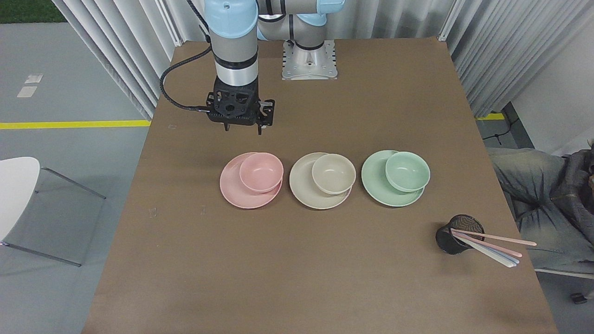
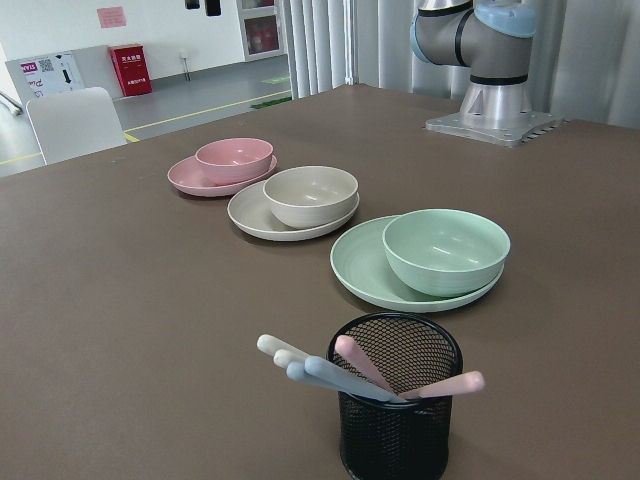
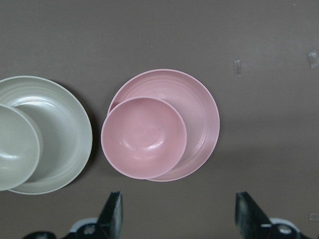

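My gripper point(image 1: 242, 128) hangs above the table, behind the pink pair; in the wrist view its two fingers stand wide apart with nothing between. The pink bowl point(image 1: 260, 171) rests on the pink plate point(image 1: 232, 186), off-centre. The cream bowl point(image 1: 334, 172) sits on the cream plate point(image 1: 301, 189) in the middle. On the right, the mint bowl point(image 1: 407, 170) sits on the mint plate point(image 1: 376, 183). A black mesh cup point(image 2: 395, 430) near the right edge holds several pastel chopsticks or utensil handles point(image 1: 495, 250).
The brown table point(image 1: 278, 267) is clear in front and to the left. The robot's base point(image 1: 309, 67) is at the back. A white chair point(image 1: 14, 189) is left of the table; a seated person point(image 1: 534, 200) is at the right.
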